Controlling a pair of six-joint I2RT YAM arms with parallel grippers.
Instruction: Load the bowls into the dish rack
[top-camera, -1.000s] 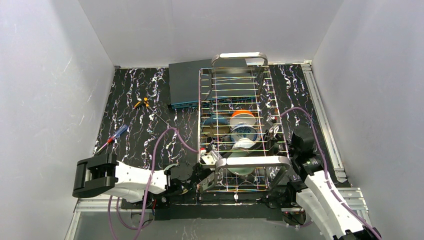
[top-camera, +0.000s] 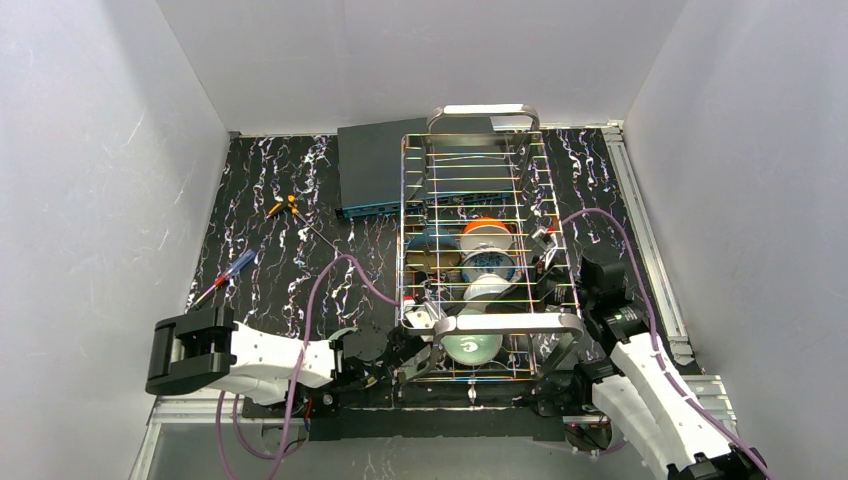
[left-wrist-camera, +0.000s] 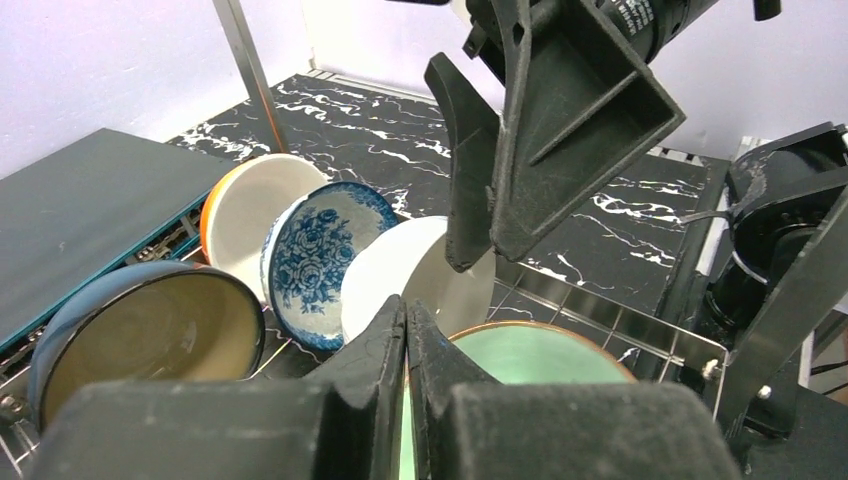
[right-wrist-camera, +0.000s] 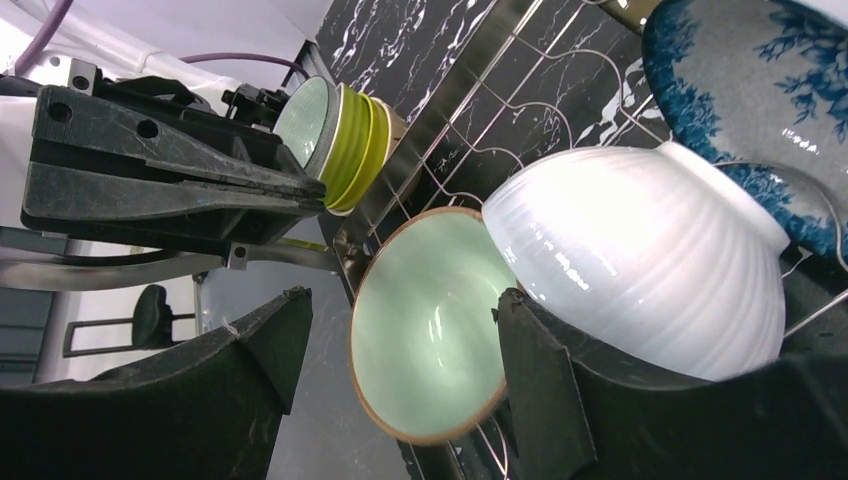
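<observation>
In the wire rack (top-camera: 540, 180) sit a mint bowl (right-wrist-camera: 430, 320) at the front, a white bowl (right-wrist-camera: 630, 250), a blue-patterned bowl (left-wrist-camera: 325, 260), an orange-and-white bowl (left-wrist-camera: 255, 215) and a blue-brown bowl (left-wrist-camera: 150, 340). My left gripper is shut at the rack's front left, before the mint bowl; whether anything is between its tips is unclear. My right gripper stands open over the mint bowl, beside the white one. Stacked yellow-green bowls (right-wrist-camera: 350, 150) show beyond the rack's edge in the right wrist view.
A dark flat box (top-camera: 370, 160) lies behind and left of the rack. A screwdriver (top-camera: 240, 262) and a yellow-and-black tool (top-camera: 283, 205) lie on the left of the marble surface. Grey walls enclose the back and sides; the rack's handles stand high at both ends.
The rack has shifted slightly, now a little right of where it was. The mint bowl appears a little further left and forward. Both arms have moved only slightly.
</observation>
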